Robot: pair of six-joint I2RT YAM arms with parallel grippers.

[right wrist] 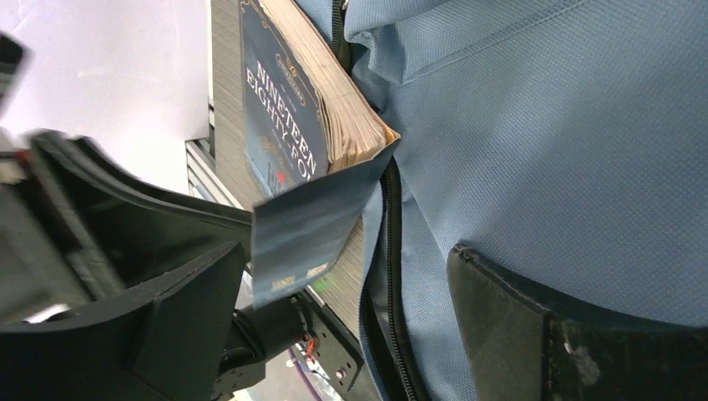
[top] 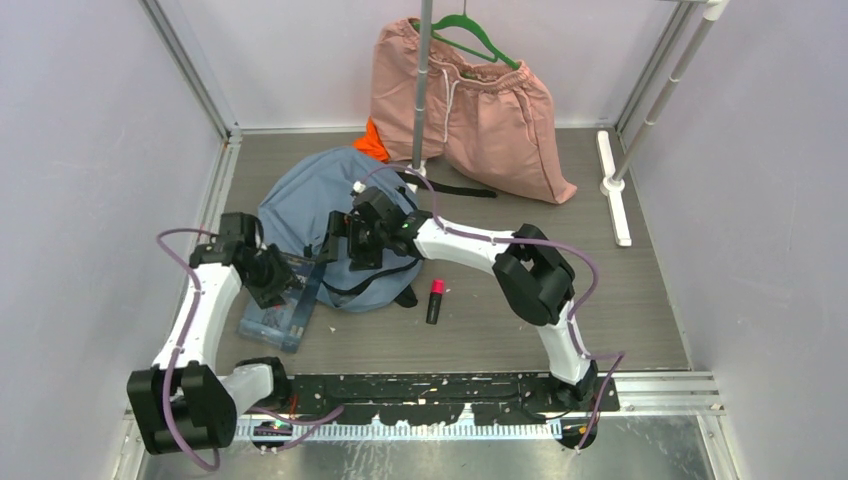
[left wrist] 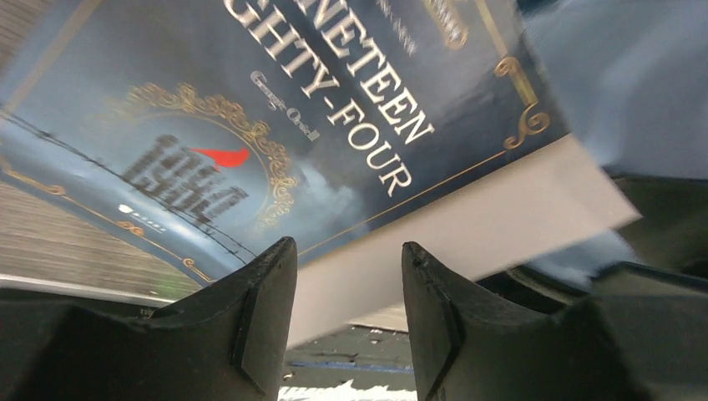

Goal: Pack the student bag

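A dark blue book titled Nineteen Eighty-Four lies cover up at the lower left, against the blue student bag. Over its bag-side part hovers my left gripper, fingers apart. Cover and pale edge of the book fill much of the left wrist view, with nothing visibly clamped. In the right wrist view, page edges show on the book, and a dark cover panel sticks out at its near end. My right gripper stands wide open above the bag, with blue fabric beneath it.
Right of the bag lies a black marker with a red cap. Pink shorts on a green hanger hang at the back by a metal pole, an orange cloth beside them. Bare floor extends right.
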